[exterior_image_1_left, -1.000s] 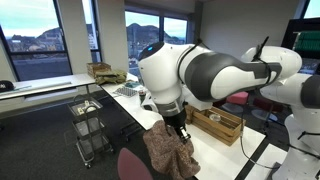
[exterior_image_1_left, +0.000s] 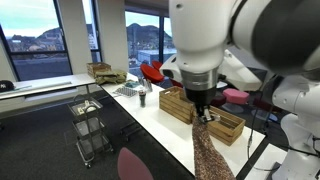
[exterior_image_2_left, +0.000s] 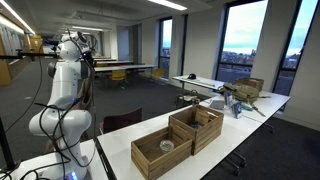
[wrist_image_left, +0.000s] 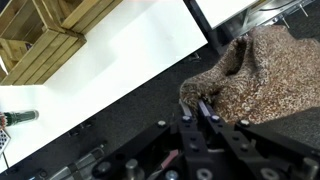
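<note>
A brown speckled cloth (exterior_image_1_left: 207, 155) hangs down from my gripper (exterior_image_1_left: 206, 112), which is shut on it high in the air close to the camera of exterior view 1. In the wrist view the cloth (wrist_image_left: 265, 75) spreads to the right from the gripper, bunched where the fingertips pinch it. Exterior view 2 shows the arm (exterior_image_2_left: 70, 85) stretched up to the top left corner, with its gripper end small and hard to make out there.
Two wooden boxes (exterior_image_2_left: 160, 153) stand on the white table (exterior_image_2_left: 122, 158). Farther along are a dark cup (exterior_image_1_left: 142, 97) and some greenish cloth (exterior_image_1_left: 112, 76). A wire cart (exterior_image_1_left: 90, 128) stands on the floor beside the table.
The arm has come nearer to the camera of exterior view 1 and loomed larger. The cloth moved rightward with the gripper and now hangs narrower.
</note>
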